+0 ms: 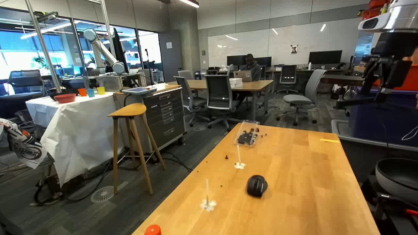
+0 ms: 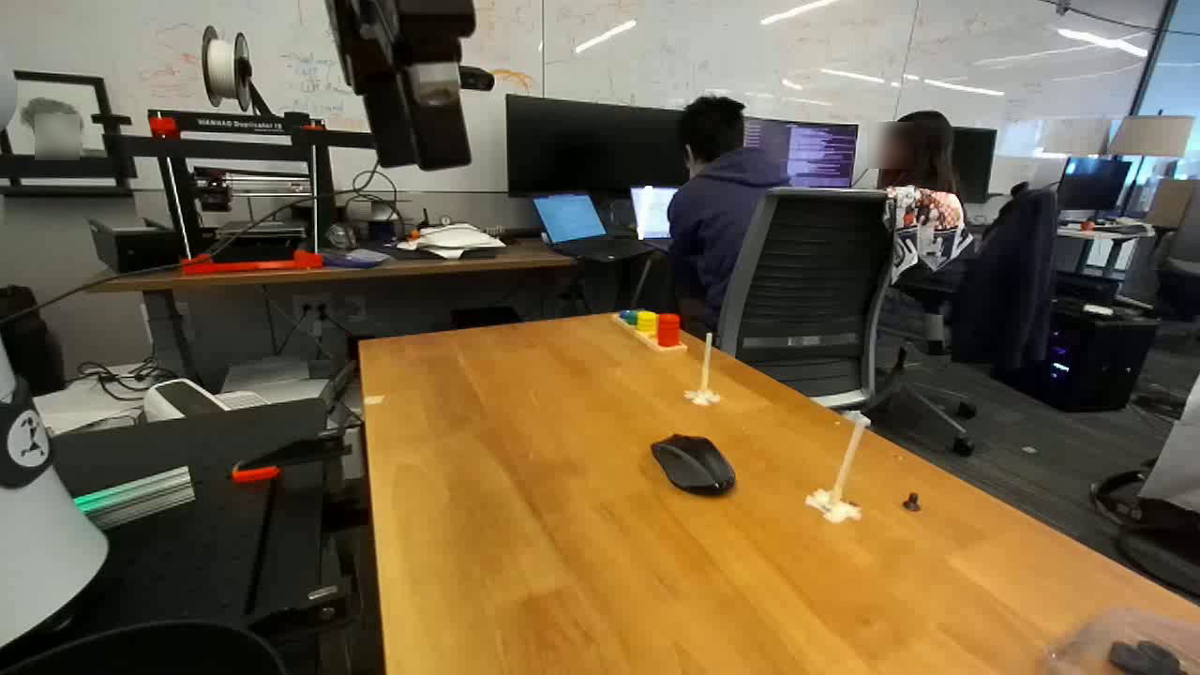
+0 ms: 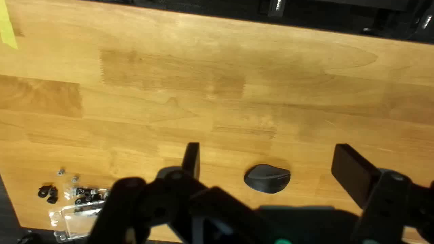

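Observation:
A black computer mouse [image 1: 257, 185] rests on the wooden table, near its middle. From above, in the wrist view, the mouse [image 3: 267, 178] appears between my widely parted fingers but well below them. My gripper is open and empty. Seen from the side, the gripper [image 1: 362, 92] hangs high at the table's right, clear of the surface. The second exterior view has the mouse [image 2: 693, 465] at mid-table and part of the dark gripper at the top.
Two thin white pegs [image 1: 207, 192] [image 1: 238, 156] stand upright on white bases left of the mouse. A clear box [image 1: 256, 135] of small black parts lies at one end, colored blocks [image 2: 668, 328] at the other. Bare wood [image 3: 195, 81] fills the side toward the arm.

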